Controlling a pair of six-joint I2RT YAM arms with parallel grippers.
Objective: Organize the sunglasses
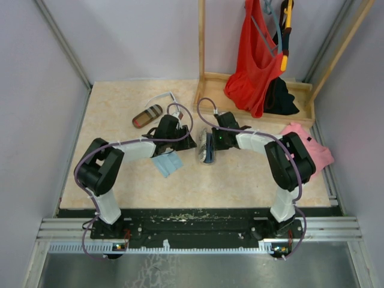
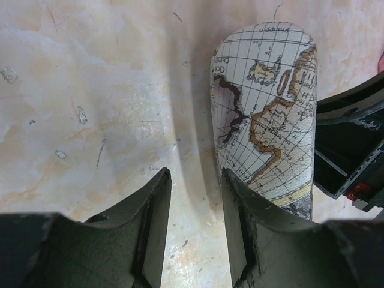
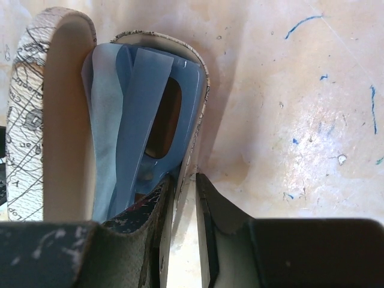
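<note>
A map-patterned glasses case (image 1: 203,150) stands open at the table's centre, a blue folded insert with the sunglasses (image 3: 132,132) inside it. In the left wrist view its patterned lid (image 2: 264,108) fills the right side. My left gripper is part open at the case's left, one finger close against the lid. My right gripper is part open at the case's right rim, its fingertips either side of or against that rim; whether it grips the rim I cannot tell.
A striped case (image 1: 147,116) lies at the back left, a blue cloth (image 1: 168,166) at the left, a pink cloth (image 1: 318,150) at the right. A wooden rack (image 1: 216,90) with red fabric stands at the back. The front middle is clear.
</note>
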